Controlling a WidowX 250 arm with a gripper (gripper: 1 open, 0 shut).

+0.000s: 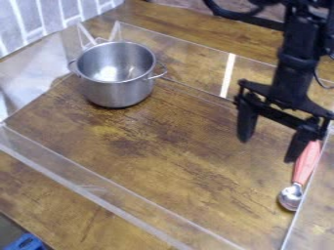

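Observation:
The black gripper [278, 119] hangs open at the right of the view, blurred, with nothing visible between its fingers. It is above and a little left of an ice cream scoop [306, 166] with a red handle and metal head, which lies on the wooden surface near the right edge. A steel pot [115, 88] with two side handles stands at the back left, apart from the gripper.
The wooden table [144, 176] is clear across the middle and front. Clear low edging runs along its sides. A white surface sits left of the pot, and a blue object [23, 242] shows at the bottom left corner.

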